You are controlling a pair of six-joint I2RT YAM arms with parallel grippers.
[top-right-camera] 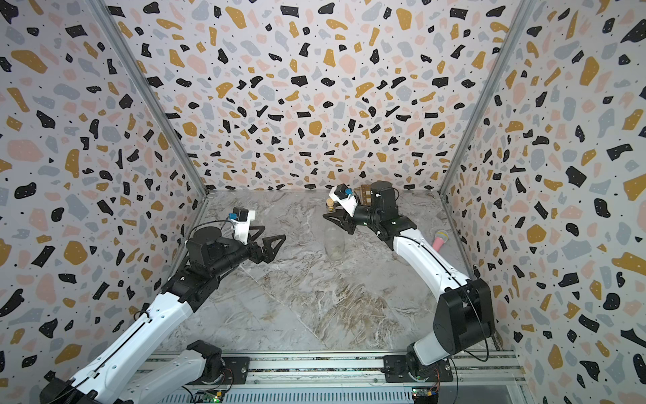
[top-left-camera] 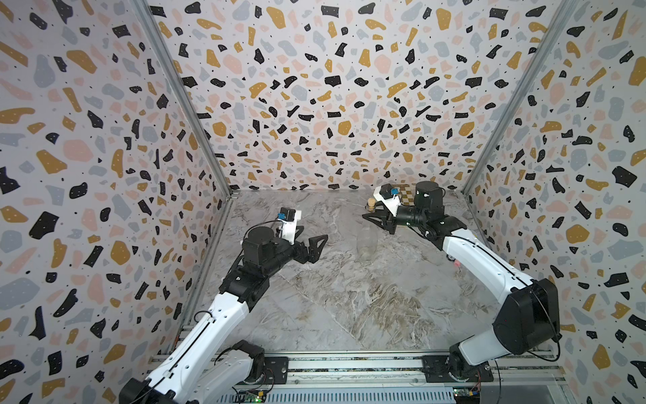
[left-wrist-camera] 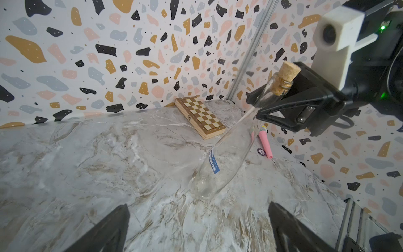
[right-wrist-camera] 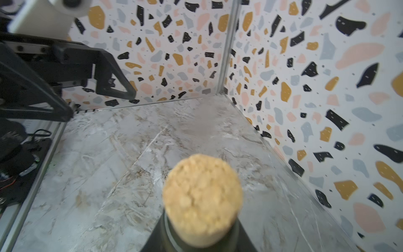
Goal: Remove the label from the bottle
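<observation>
A clear glass bottle point(left-wrist-camera: 226, 155) with a cork point(left-wrist-camera: 289, 70) hangs tilted in the left wrist view, its base lower left. A small blue and white label point(left-wrist-camera: 213, 161) is on its side near the base. My right gripper is shut on the bottle's neck, just under the cork. From the right wrist view, the cork point(right-wrist-camera: 202, 197) covers most of the fingers. My left gripper point(top-left-camera: 319, 247) is open and empty, off to the bottle's left; its blurred fingers point(left-wrist-camera: 107, 231) stand wide apart in its own view. In the top views the label is too small to make out.
A chessboard box point(left-wrist-camera: 201, 115) lies at the back right. Right of it are a pink toy microphone point(left-wrist-camera: 264, 142) and a small dark disc point(left-wrist-camera: 261, 152). Marble tabletop is clear in the middle and left; patterned walls enclose it.
</observation>
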